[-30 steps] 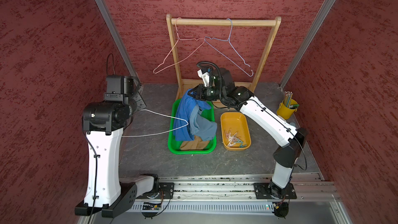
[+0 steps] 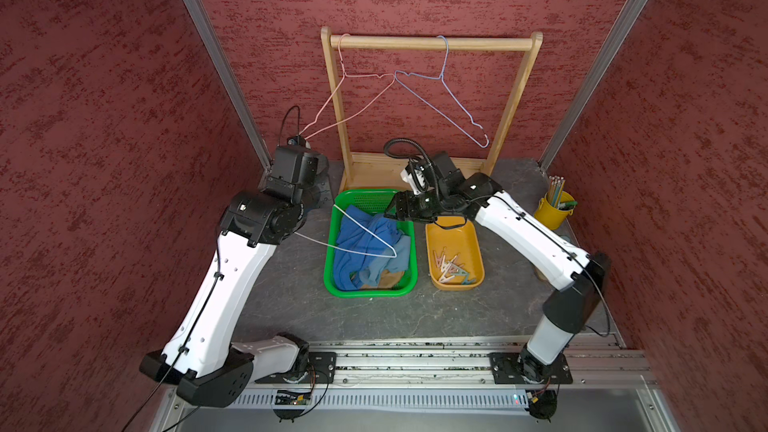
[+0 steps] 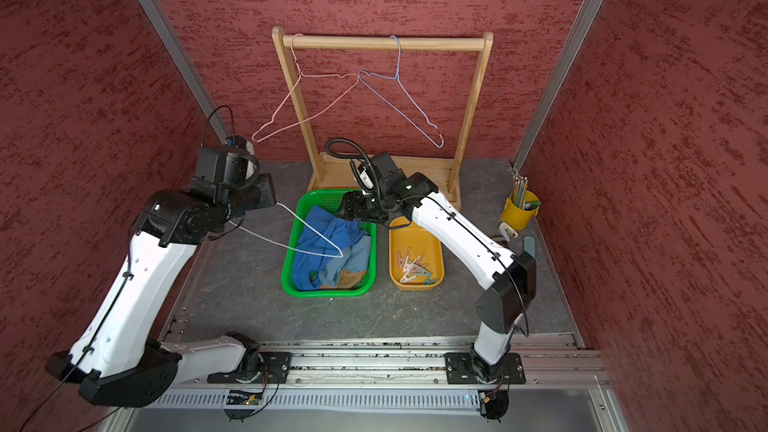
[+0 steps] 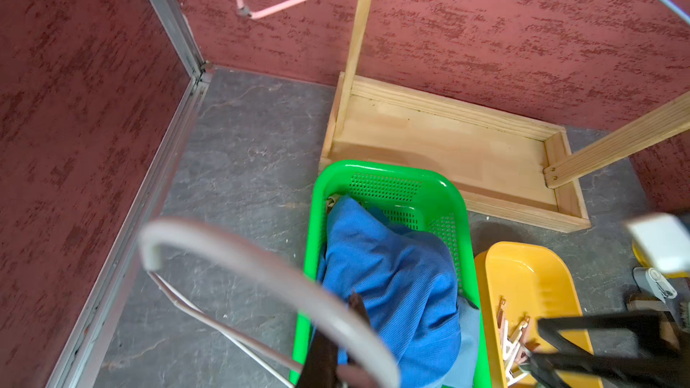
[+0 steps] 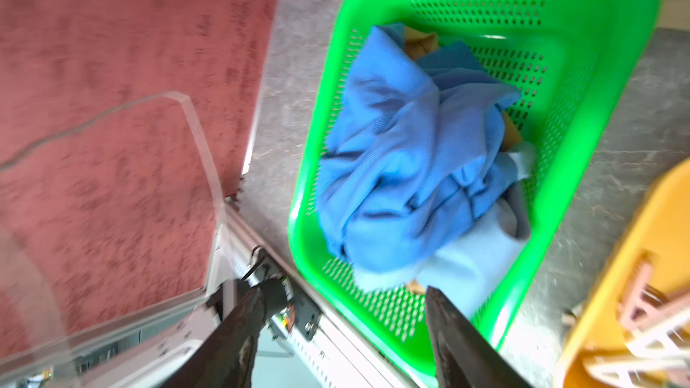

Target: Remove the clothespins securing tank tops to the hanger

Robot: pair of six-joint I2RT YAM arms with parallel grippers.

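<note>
A bare white hanger (image 2: 364, 229) juts from my left gripper, which is shut on it above the left side of the table. In the left wrist view the hanger (image 4: 287, 280) curves close to the lens, with the dark fingers (image 4: 320, 359) at the bottom edge. No garment or clothespin shows on it. My right gripper stands open and empty above the green basket (image 5: 603, 122). Crumpled inside that basket are a blue tank top (image 5: 402, 158), a lighter blue one (image 5: 474, 266) and some brown cloth. Loose clothespins (image 2: 452, 270) lie in the orange tray (image 2: 477, 244).
Pink (image 2: 364, 112) and blue (image 2: 460, 108) hangers hang empty on the wooden rack (image 2: 480, 44) at the back. A yellow cup (image 2: 550, 212) of sticks stands far right. Table around the basket's left side is clear.
The blue cloth, earlier lifted by the right gripper, now lies in the basket, and the right gripper has moved down above it. The left arm has swung right and back with the hanger.
</note>
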